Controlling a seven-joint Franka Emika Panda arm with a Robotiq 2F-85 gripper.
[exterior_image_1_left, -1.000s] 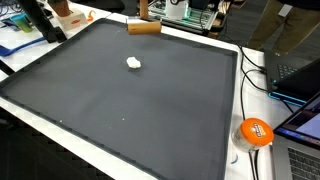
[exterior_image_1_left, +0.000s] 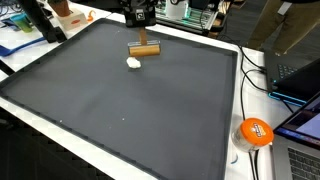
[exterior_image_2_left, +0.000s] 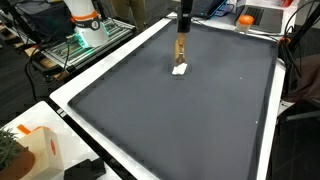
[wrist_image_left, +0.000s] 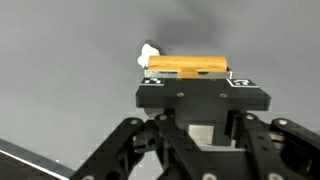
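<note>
A wooden mallet-like piece hangs in my gripper (exterior_image_1_left: 141, 22), which is shut on its upright handle (exterior_image_2_left: 181, 46). Its crosswise head (exterior_image_1_left: 144, 48) is at the lower end, over the far part of the grey board (exterior_image_1_left: 115, 110). A small white object (exterior_image_2_left: 180, 69) lies on the board close to the mallet, and the wrist view also has this white lump (wrist_image_left: 147, 52) just off one end of the wooden head (wrist_image_left: 187, 64). Whether the head touches the board or the white object, I cannot tell. The fingertips are largely hidden.
Most of the board in front of the mallet is bare. An orange-topped round object (exterior_image_1_left: 254, 132) stands at the board's right edge. Laptops and cables lie beyond that edge, and a dark object (exterior_image_1_left: 45, 24) stands at the far left.
The mallet and gripper have come lower in exterior view 1, nearer the white object. The handle stays in the gripper throughout, and the white object has not moved.
</note>
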